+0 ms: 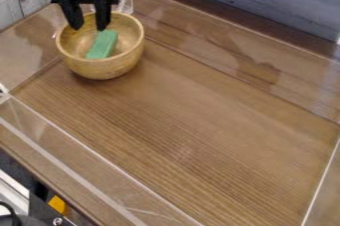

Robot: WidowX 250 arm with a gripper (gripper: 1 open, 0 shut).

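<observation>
A yellow bowl sits on the wooden table near the back left, with a green oblong object lying inside it. My black gripper is at the bowl's back left, its two fingers pointing down over the rim and spread somewhat apart. Nothing is between the fingertips.
The wooden table is clear to the right and in front of the bowl. Walls border it at the back and left. At the lower left, beyond the table's edge, are dark items and something yellow.
</observation>
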